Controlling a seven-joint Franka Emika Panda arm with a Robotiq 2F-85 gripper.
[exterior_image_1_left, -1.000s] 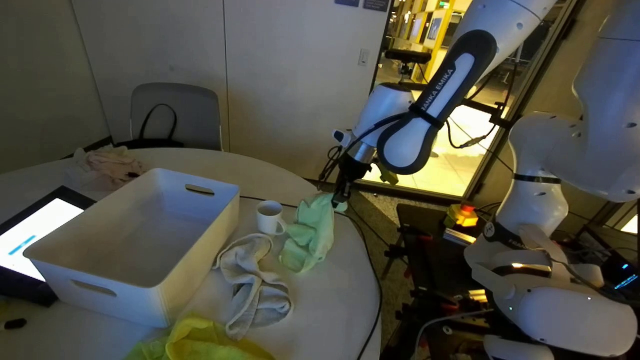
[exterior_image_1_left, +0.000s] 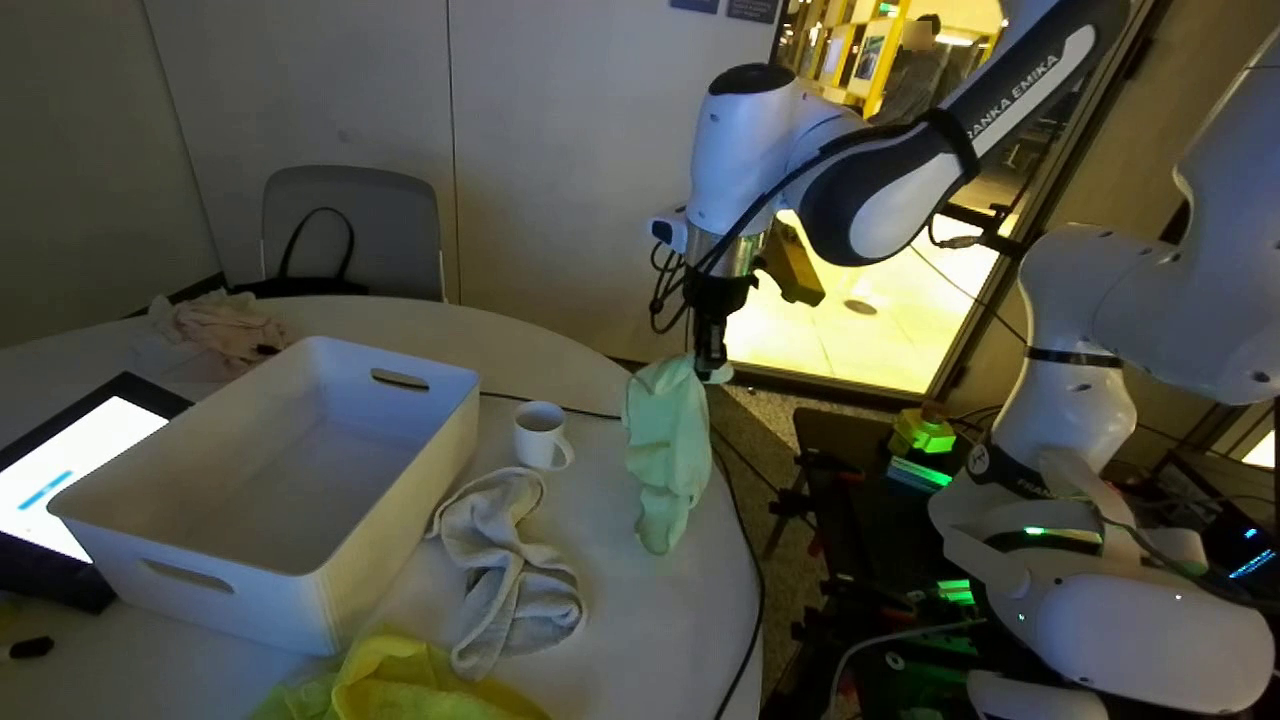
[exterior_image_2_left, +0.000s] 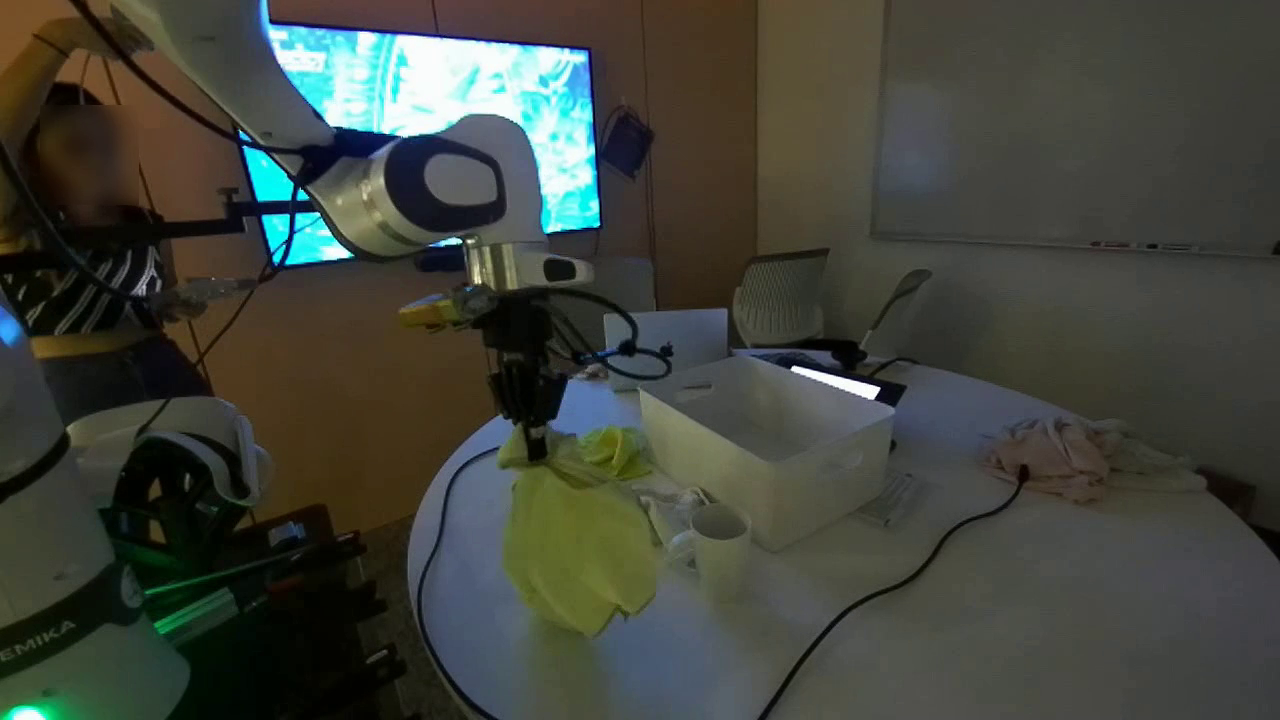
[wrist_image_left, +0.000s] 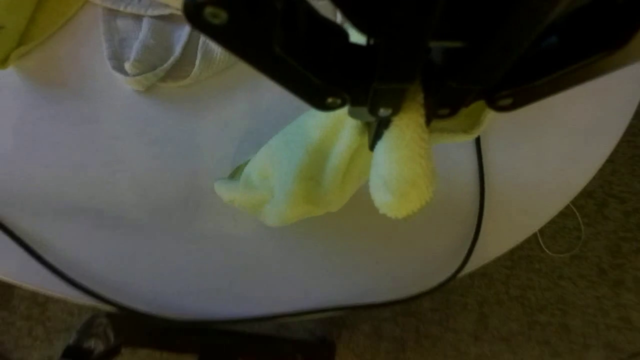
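A pale green-yellow cloth (exterior_image_1_left: 667, 444) hangs from my gripper (exterior_image_1_left: 710, 360), which is shut on its upper end above the right side of the round table. In exterior view 2 the cloth (exterior_image_2_left: 576, 546) drapes down beside the mug, below the gripper (exterior_image_2_left: 535, 450). From the wrist, a bunched fold of the cloth (wrist_image_left: 402, 174) sticks out at the fingertips, and the rest spreads out below. Whether its lower end touches the table is hard to tell.
A white open bin (exterior_image_1_left: 396, 480) stands on the table, empty as far as shows. Nearby are a white mug (exterior_image_1_left: 540, 434), a grey cloth (exterior_image_1_left: 510, 576) and a yellow cloth (exterior_image_1_left: 414, 684). Pinkish cloth (exterior_image_1_left: 222, 330) lies at the back left. A black cable (wrist_image_left: 360, 307) runs along the table edge.
My gripper has risen and swung more upright, moving slightly right. The cloth has come up with it, hanging longer and farther from the mug. The robot base lights turned from orange to green.
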